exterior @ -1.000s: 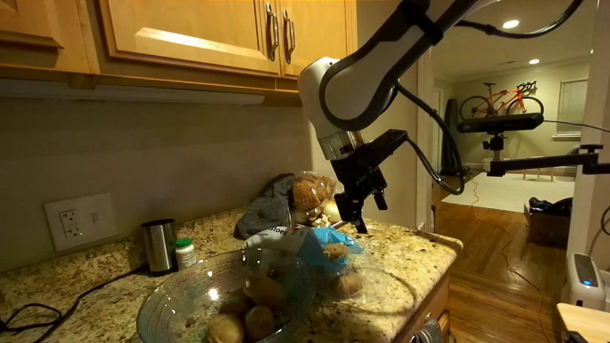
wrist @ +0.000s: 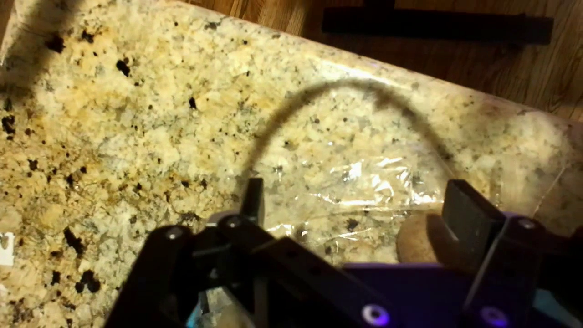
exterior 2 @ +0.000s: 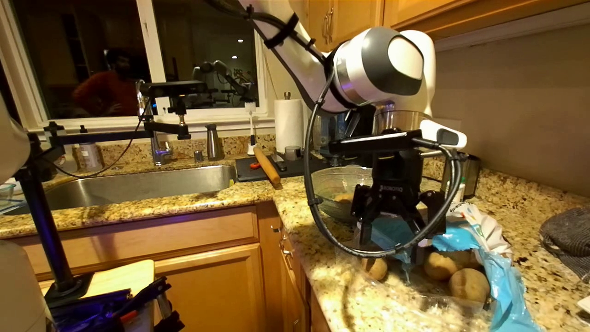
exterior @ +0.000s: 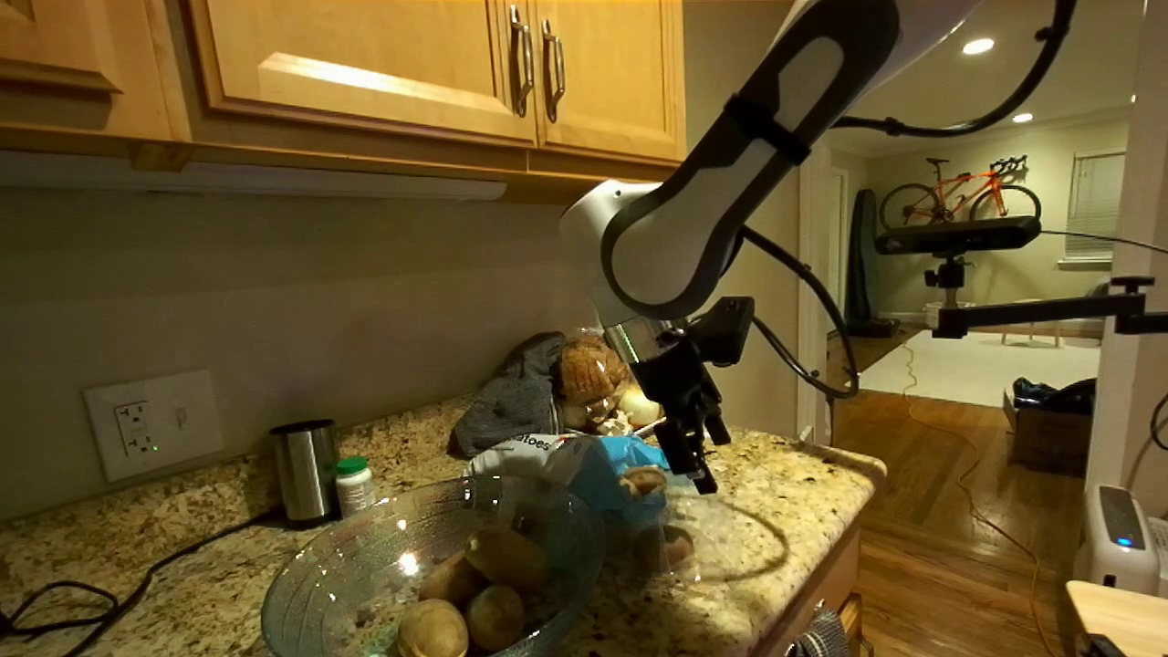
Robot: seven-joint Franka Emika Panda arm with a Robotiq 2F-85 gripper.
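Note:
My gripper is open, its two fingers wide apart with nothing held between them. In exterior view 2 the gripper hangs over the bag of potatoes, a clear and blue plastic bag lying on the counter. Inside it several potatoes show through. One potato appears in the wrist view close by the right finger, partly covered by it; whether they touch I cannot tell. A glass bowl with several potatoes in it stands beside the bag in exterior view 1.
Behind the bowl stand a steel cup and a white bottle with a green cap. A dark cloth and bagged bread lie past the bag. Bare counter runs to the edge above the floor.
The arm has come down, bringing the gripper lower and closer to the bag of potatoes. The gripper has also tilted. The bowl has stayed in place.

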